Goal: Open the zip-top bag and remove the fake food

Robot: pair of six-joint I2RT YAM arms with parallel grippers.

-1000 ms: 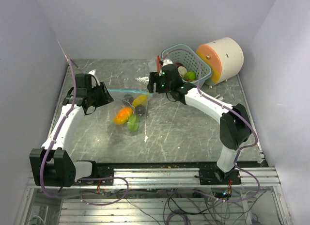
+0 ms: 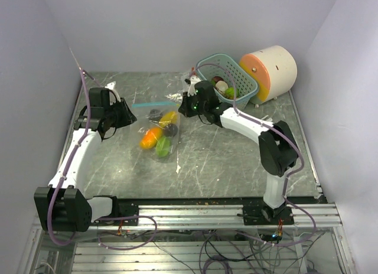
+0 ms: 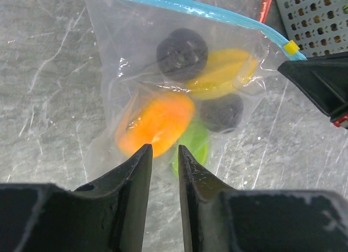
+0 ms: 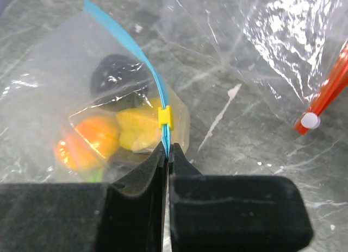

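The clear zip bag point(image 2: 137, 123) lies mid-table, its blue zip strip point(image 3: 217, 13) along the far side. Inside show an orange food piece point(image 3: 157, 124), a yellow one point(image 3: 223, 75), a green one point(image 3: 194, 142) and dark round ones point(image 3: 182, 54). My right gripper is shut on the strip's right end, just beyond the yellow slider point(image 4: 166, 117), and that corner is lifted. My left gripper is open and empty, to the left of the bag in the top view and over its near part in the left wrist view.
A green basket point(image 2: 253, 86) holding several food pieces stands at the back right, beside an orange and cream drum point(image 2: 277, 70). Another clear bag with a red strip point(image 4: 326, 89) lies behind the zip bag. The table's front and right are otherwise bare.
My right gripper has gone from open to shut on the strip's end, and that corner has come up.
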